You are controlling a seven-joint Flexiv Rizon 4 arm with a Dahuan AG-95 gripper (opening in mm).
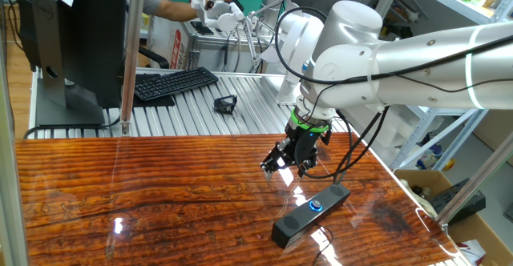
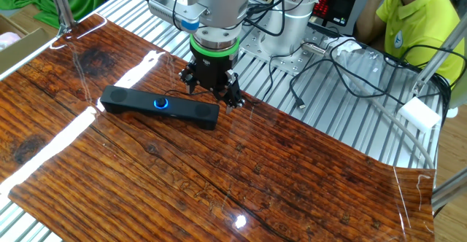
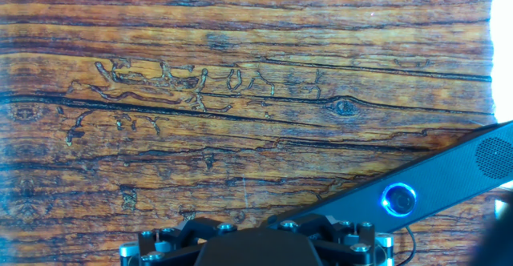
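Note:
A long black speaker bar (image 1: 300,221) with a glowing blue ring around its knob lies on the glossy brown wooden tabletop (image 1: 144,194). My gripper (image 2: 211,95) hangs above the table beside the bar's end, on the side toward the robot base. Its fingers stand wide apart, open, with nothing visible between them. In the wrist view the speaker bar (image 3: 449,170) runs diagonally at the lower right, its near end hidden behind my gripper. Exterior view 1 shows the gripper (image 1: 288,158) behind the bar, apart from it.
A thin cable runs from the bar. Beyond the table lie a ribbed metal surface (image 1: 248,98), a keyboard (image 1: 175,82) and a small black object (image 1: 225,104). A loose cable plug (image 2: 300,103) lies near the robot base. Most of the wooden top is bare.

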